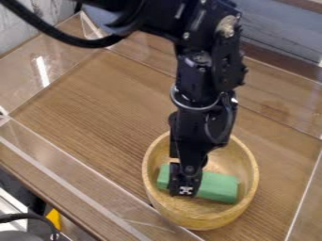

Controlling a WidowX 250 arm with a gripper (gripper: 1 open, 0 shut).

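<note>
A round wooden bowl [205, 215] stands at the lower right of the camera view, holding a green block [219, 188] that lies across its inside. My black gripper [185, 179] reaches down into the bowl from above, its fingers over the left part of the block and hiding some of it. The gripper is open; whether its fingertips touch the block is hard to tell.
The wooden tabletop [88, 122] is clear to the left and behind the bowl, bordered by transparent strips and a pale wall at the back. A black cable and a small yellow item are at the lower left edge.
</note>
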